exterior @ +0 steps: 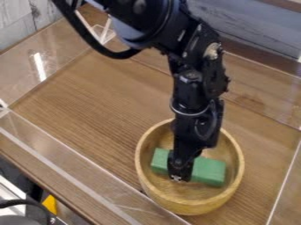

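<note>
My black gripper (pixel 179 165) reaches down from the top into a round wooden bowl (pixel 196 200) in the lower right. Its fingers are shut on a green block (pixel 207 171), which is low inside the bowl. The gripper hides part of the block's left portion.
The bare wooden table (pixel 94 88) is clear to the left and behind the bowl. Clear edging panels and a low back wall border it. A black cable and a small yellow object show at the lower left, beyond the table's edge.
</note>
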